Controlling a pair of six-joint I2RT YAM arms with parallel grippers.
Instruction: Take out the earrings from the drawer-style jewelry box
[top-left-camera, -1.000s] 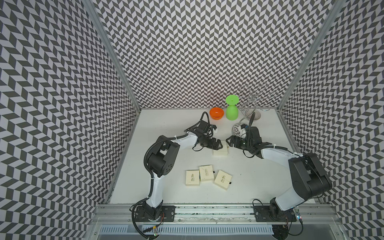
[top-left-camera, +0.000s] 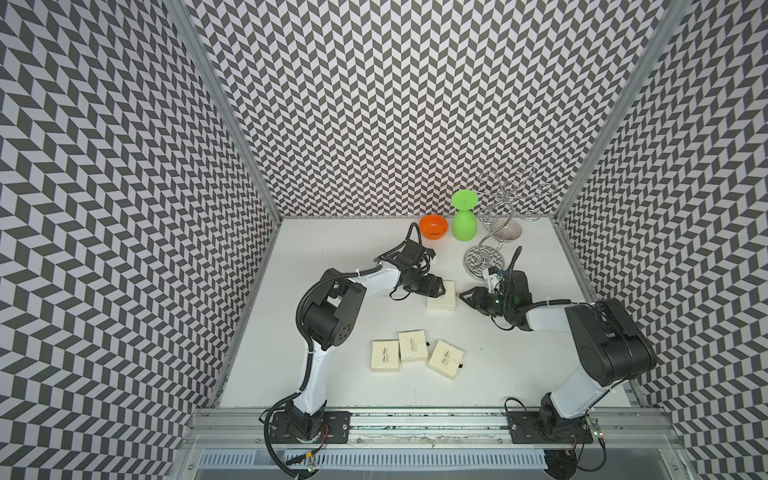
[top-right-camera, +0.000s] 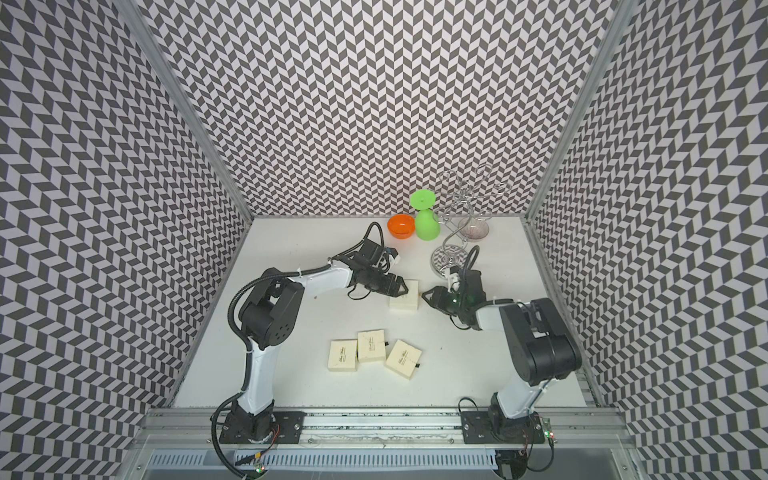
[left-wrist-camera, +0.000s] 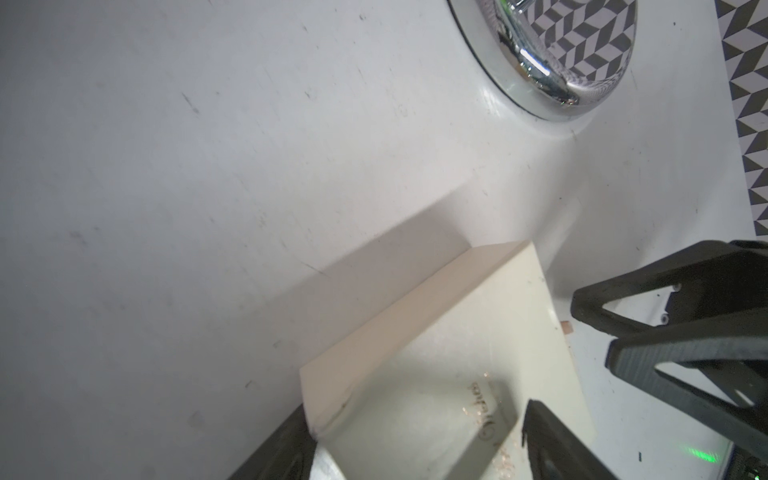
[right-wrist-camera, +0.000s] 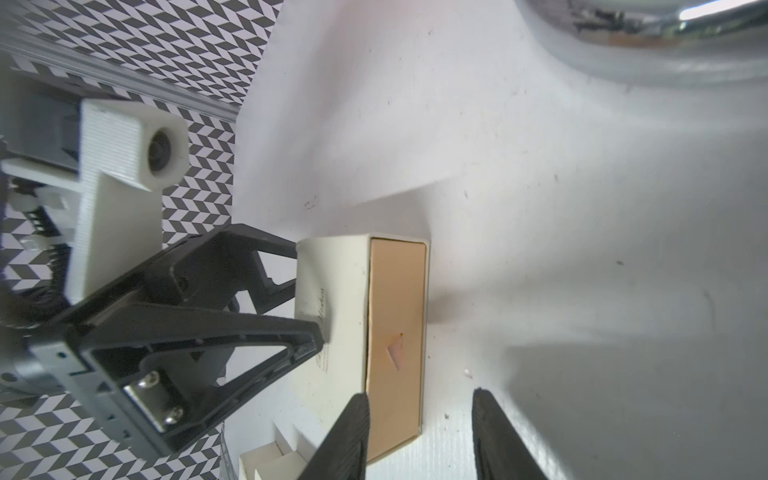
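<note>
The cream jewelry box (top-left-camera: 441, 304) rests between my two grippers, its drawer shut. Its tan drawer front (right-wrist-camera: 397, 320), with a small pinkish tab (right-wrist-camera: 395, 352), faces the right gripper. From the left, my left gripper straddles the box with its fingers apart, one over the lettered lid and one on the far side. Whether they press on it I cannot tell. My right gripper is open just off the drawer front, nothing between its fingers. No earrings are visible.
Several similar cream boxes (top-left-camera: 385, 356) lie nearer the front. A chrome stand's base (top-left-camera: 483, 261) is close behind the right gripper. An orange bowl (top-left-camera: 433, 227) and a green stand (top-left-camera: 464, 224) are at the back. The left table area is free.
My right gripper has come forward and slightly right, away from the box. My left gripper has barely moved, and the box stays in place.
</note>
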